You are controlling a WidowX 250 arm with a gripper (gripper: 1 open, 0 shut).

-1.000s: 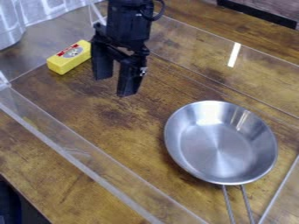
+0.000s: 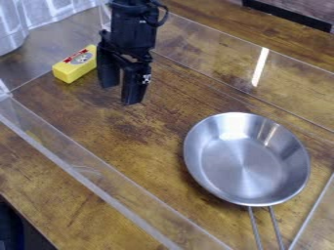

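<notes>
My black gripper (image 2: 123,78) hangs in the upper left of the camera view, fingers pointing down and apart, with nothing seen between them. Just left of it, a yellow box (image 2: 76,64) with a printed label lies on the wooden surface. A steel frying pan (image 2: 245,156) rests at the lower right, its wire handle toward the bottom edge, well apart from the gripper.
The wooden table (image 2: 131,166) is bare through the centre and lower left. Clear strips or walls run along the left and right sides, and a crumpled pale material sits in the top left corner.
The gripper has shifted a little to the left, nearer the yellow box. The box and pan look unmoved.
</notes>
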